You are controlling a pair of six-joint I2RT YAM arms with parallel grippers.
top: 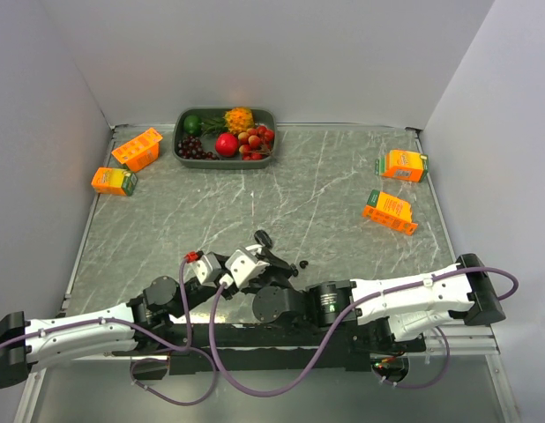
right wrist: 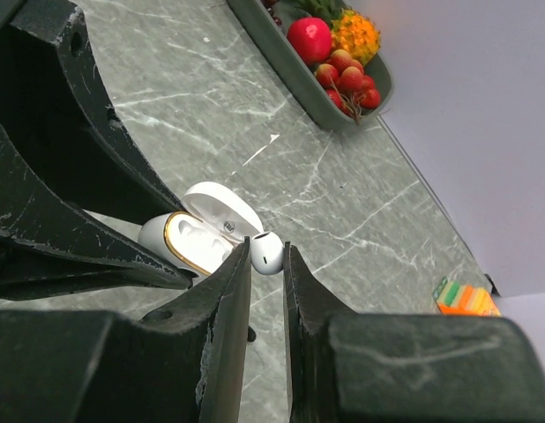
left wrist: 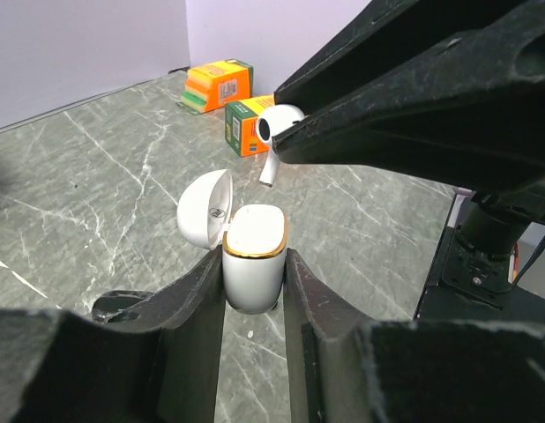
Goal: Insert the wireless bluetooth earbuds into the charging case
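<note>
My left gripper is shut on the white charging case (left wrist: 253, 256), its gold-rimmed body upright and lid (left wrist: 202, 210) open. My right gripper is shut on a white earbud, which in the left wrist view hangs stem-down above and just right of the case. In the right wrist view the case's hollow interior shows just left of that earbud. Seen from above, both grippers meet at the front middle of the counter, largely hiding case and earbud.
A tray of fruit (top: 181, 151) stands at the back. Orange boxes (top: 114, 181) lie at both sides. Small dark objects (top: 263, 239) lie just behind the grippers. The middle of the counter is otherwise clear.
</note>
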